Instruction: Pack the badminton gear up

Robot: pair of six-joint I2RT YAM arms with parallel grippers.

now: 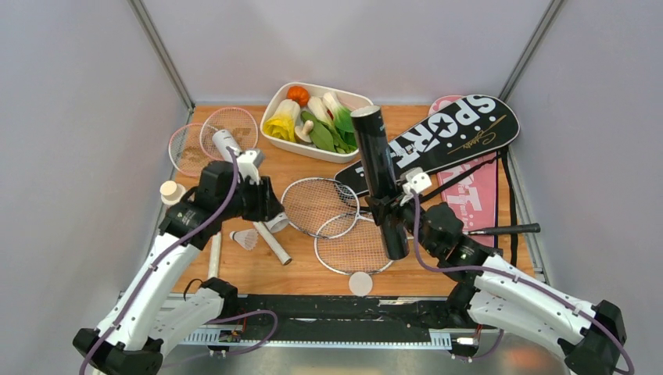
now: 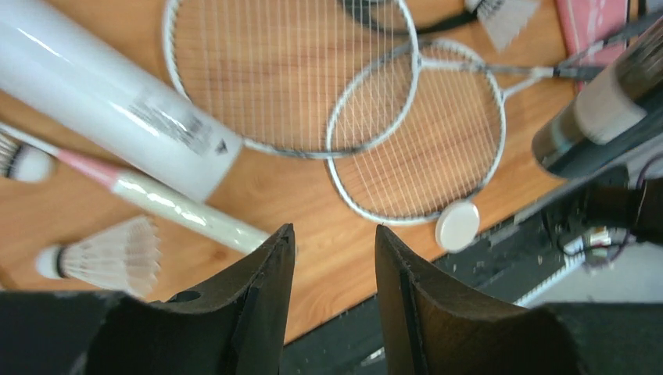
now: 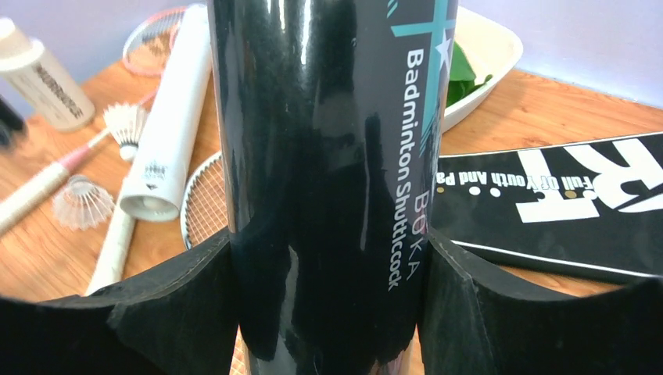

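Observation:
My right gripper [image 1: 387, 205] is shut on a black shuttlecock tube [image 3: 328, 172], held upright over the rackets. My left gripper hangs open and empty above a white tube [image 2: 117, 101], rackets [image 2: 367, 117] and a shuttlecock [image 1: 244, 238]. More shuttlecocks [image 3: 125, 125] lie among pink-shafted racket handles [image 2: 180, 203]. A white round cap [image 1: 360, 283] lies at the front edge. At the back right a black racket bag [image 1: 453, 133] lies over a pink one [image 1: 469, 203].
A white basin [image 1: 277, 143] of vegetables stands at the back centre. A cream bottle [image 3: 55, 90] stands at the left. Walls enclose the table at back and sides.

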